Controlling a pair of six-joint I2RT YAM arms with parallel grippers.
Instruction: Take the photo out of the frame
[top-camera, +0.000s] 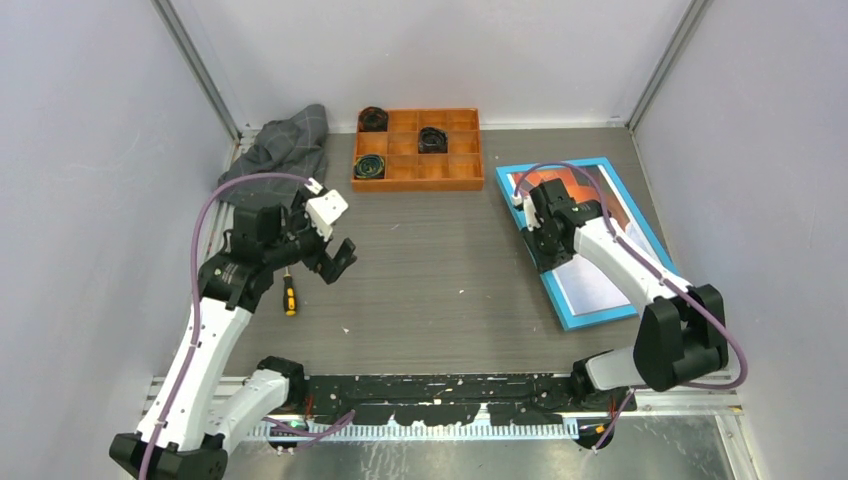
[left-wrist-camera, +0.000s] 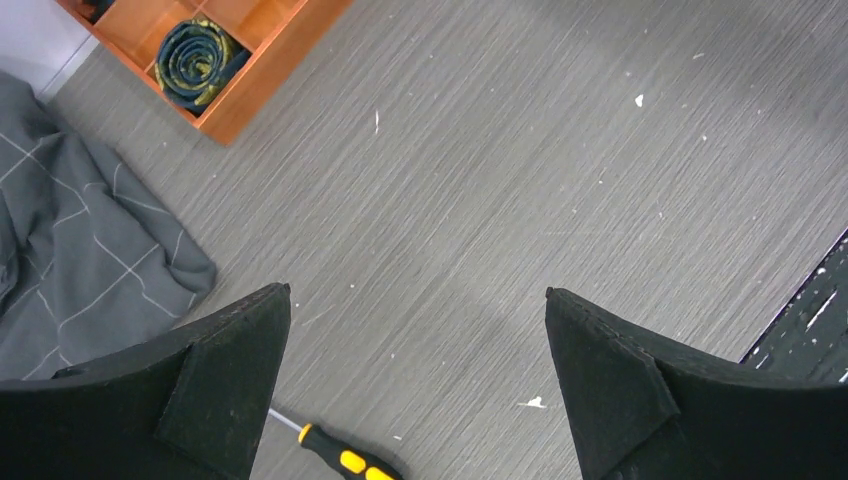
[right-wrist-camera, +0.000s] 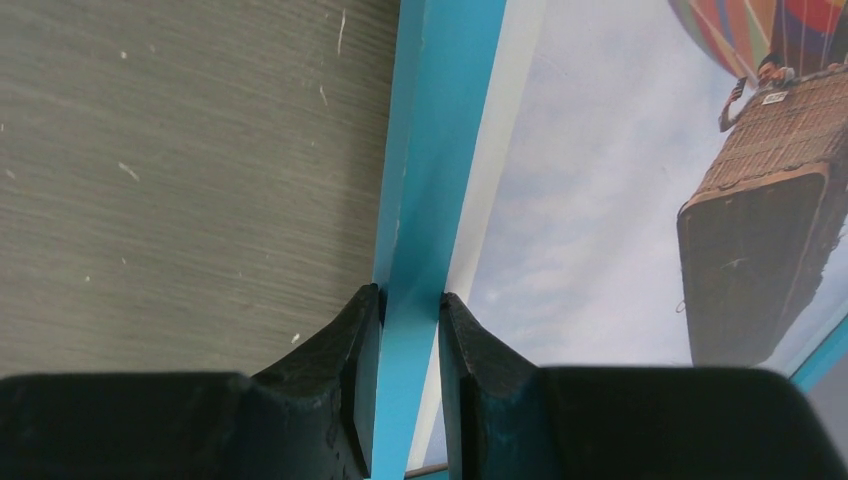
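The blue photo frame (top-camera: 585, 319) lies at a slant on the right of the table. Inside its border is a photo (right-wrist-camera: 760, 230) of a hot-air balloon with a wicker basket. My right gripper straddles the frame's left border, one finger on the outer side and the other on the inner edge. Both fingertips lie close against the border; whether they grip it cannot be told. My left gripper (top-camera: 341, 262) hangs over the table's left half, open and empty, its fingers (left-wrist-camera: 235, 350) wide apart.
A yellow-black screwdriver (top-camera: 290, 297) lies below the left arm. At the back stand an orange compartment box (top-camera: 435, 184) with several rolled items and, left of it, a crumpled grey cloth (top-camera: 290, 145). The table's middle is clear.
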